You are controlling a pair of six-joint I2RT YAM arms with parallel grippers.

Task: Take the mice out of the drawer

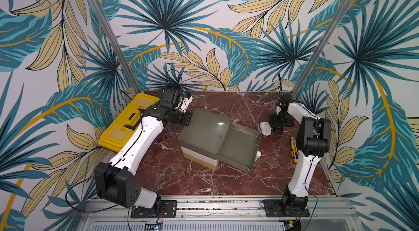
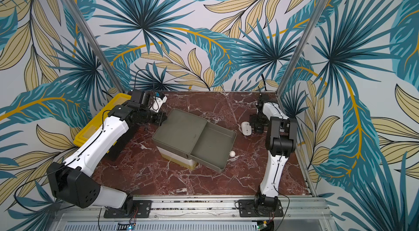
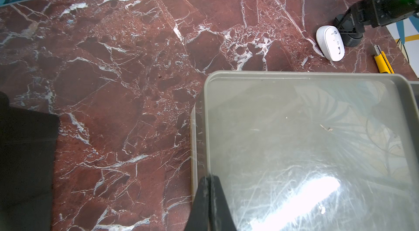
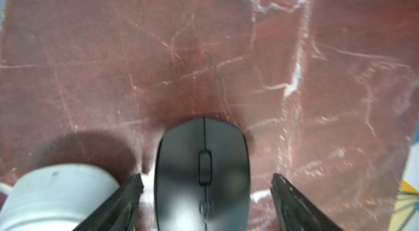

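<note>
The grey drawer [image 1: 239, 146] is pulled out of its box and empty. A white mouse [image 1: 265, 129] lies on the table just beyond the drawer's right end. Beside it, in the right wrist view, a black mouse [image 4: 203, 174] rests on the marble. My right gripper is open around the black mouse, with a gap on each side between its fingers and the mouse. At the box's left edge, my left gripper stands with its fingertips together and nothing visible between them.
A yellow cutter [image 1: 294, 149] lies right of the drawer. The yellow toolbox [image 1: 115, 132] stands at the left, under the left arm. A small white round object [image 2: 232, 153] sits by the drawer's front. The back middle of the table is clear.
</note>
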